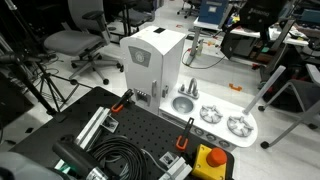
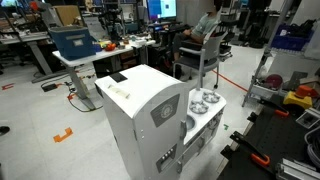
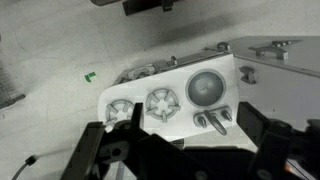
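A white toy kitchen counter (image 1: 217, 112) stands beyond the black table, with a grey sink (image 3: 207, 88), a silver faucet (image 3: 216, 123) and two stove burners (image 3: 162, 103). Joined to its left in the first exterior view is a tall white cabinet (image 1: 153, 62) with its door side facing the table. My gripper is over the counter in the wrist view, its dark fingers (image 3: 262, 135) spread wide and nothing visible between them. High at the top right of the first exterior view, the dark arm end stands clear of the counter.
The black perforated table (image 1: 150, 132) carries a coil of black cable (image 1: 118, 157) and a red stop button on a yellow box (image 1: 212, 160). Office chairs (image 1: 78, 38) stand behind. Pale floor lies open beyond the counter.
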